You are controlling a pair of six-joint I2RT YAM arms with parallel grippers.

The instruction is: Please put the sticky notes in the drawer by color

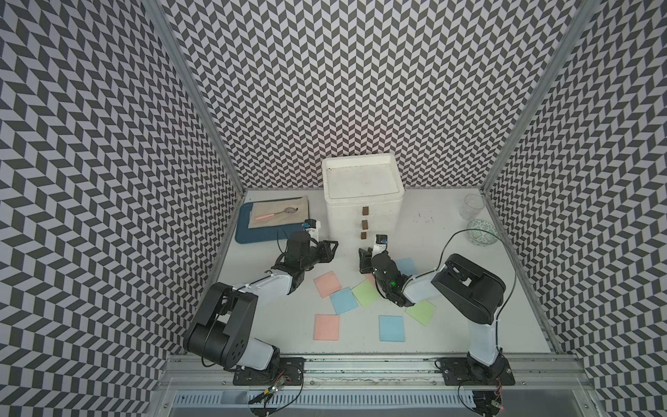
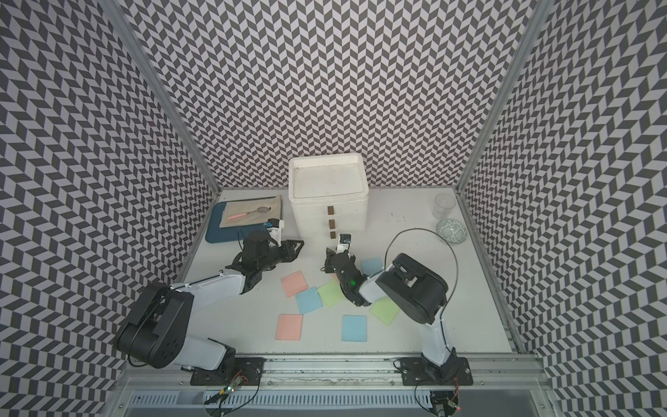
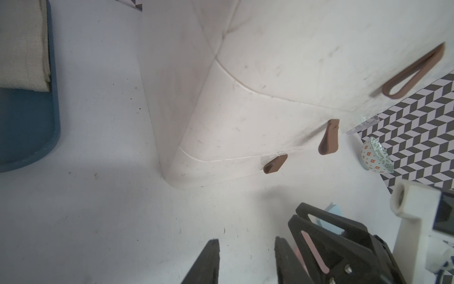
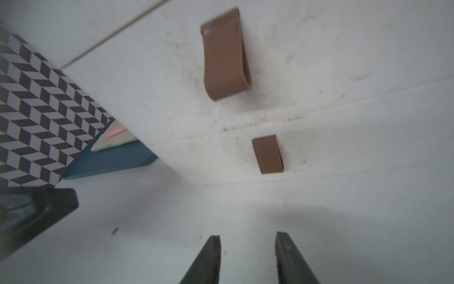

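Note:
A white drawer unit [image 1: 347,214] stands at the back middle, its drawers closed, with brown strap handles such as the lowest one [image 4: 268,154]. Pink [image 1: 326,327], blue [image 1: 391,328] and green [image 1: 420,312] sticky notes lie scattered on the table in front; the right arm partly covers some. My left gripper is near the unit's front left, fingers apart, only bare table between them. Low before the lowest handle is my right gripper, its fingertips parted, clear of the handle, nothing between them.
A blue tray [image 1: 244,231] with a beige cloth and a pink-handled utensil lies at the left. A glass [image 1: 471,205] and a patterned bowl [image 1: 482,232] stand at the right. Little room separates the two grippers.

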